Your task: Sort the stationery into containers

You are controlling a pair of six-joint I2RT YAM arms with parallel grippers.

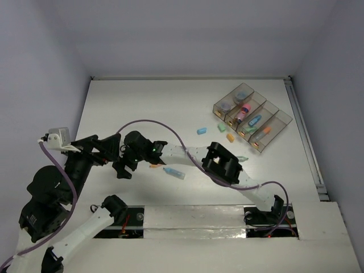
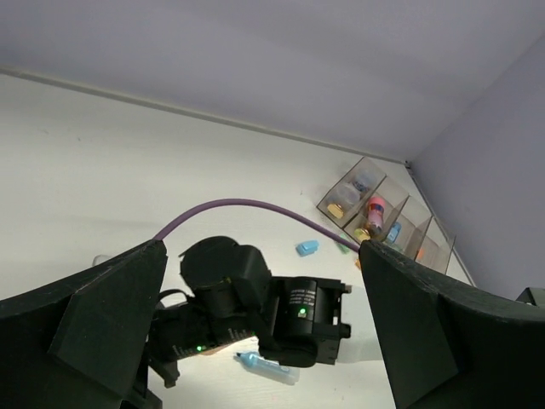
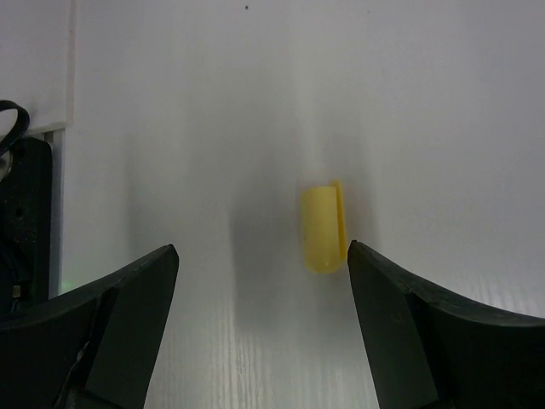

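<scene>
A small yellow block (image 3: 322,228) lies on the white table in the right wrist view, ahead of my right gripper and nearer its right finger. That gripper is open and empty; its arm reaches across to the table's left side, hiding the block from above. At the far left my left gripper is open with nothing held, close to the right one. A blue tube (image 1: 174,173) lies right of the grippers, and an orange tube (image 1: 155,165) is mostly covered by the right arm. Small blue (image 1: 201,131), green (image 1: 222,127) and orange (image 1: 230,137) pieces lie near the organizer.
A clear four-compartment organizer (image 1: 289,120) stands at the back right. Inside are a pink bottle (image 1: 243,112), a blue item (image 1: 255,120) and an orange item (image 1: 266,131). My two arms nearly meet at the left. The table's back left is clear.
</scene>
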